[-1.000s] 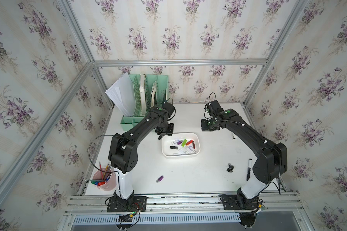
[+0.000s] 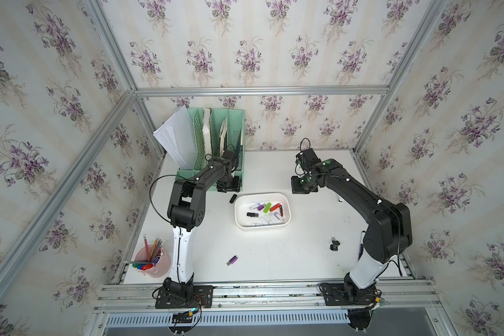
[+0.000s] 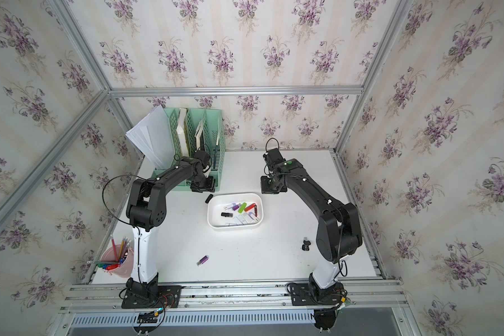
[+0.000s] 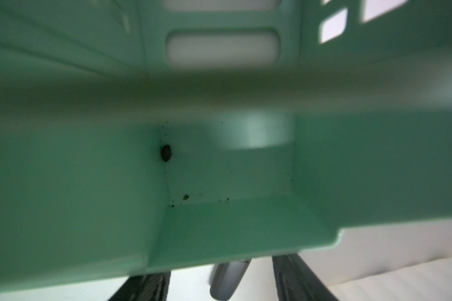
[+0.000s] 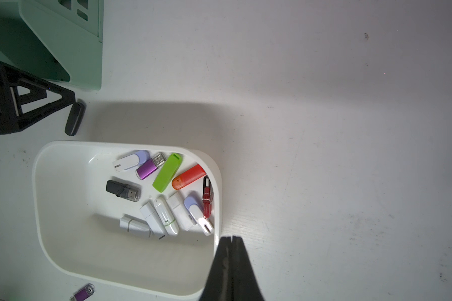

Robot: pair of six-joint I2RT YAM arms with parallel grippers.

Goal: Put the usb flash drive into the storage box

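Note:
A black USB flash drive [image 2: 233,198] lies on the table just outside the far left corner of the white storage box [image 5: 41,240], in front of the green file rack [image 4: 246,220]. My left gripper stands open; in its wrist view the black drive shows between the fingers, partly hidden by the rack's front edge. From the right wrist view, a left fingertip [image 5: 67,94] is right by the drive's far end; I cannot tell whether they touch. Several drives lie inside the box. A purple flash drive [image 2: 232,260] rests on the near table. My right gripper is shut, with nothing between its fingers.
The rack's compartments hold papers and folders. A pink pen cup [image 2: 161,267] stands at the near left. On the right lie a small black object [image 2: 334,244] and a dark marker [image 2: 361,244]. Table space right of the box is clear.
My left gripper has moved left and forward to the rack's front edge, over the black drive, which stays on the table. The right arm has shifted only slightly.

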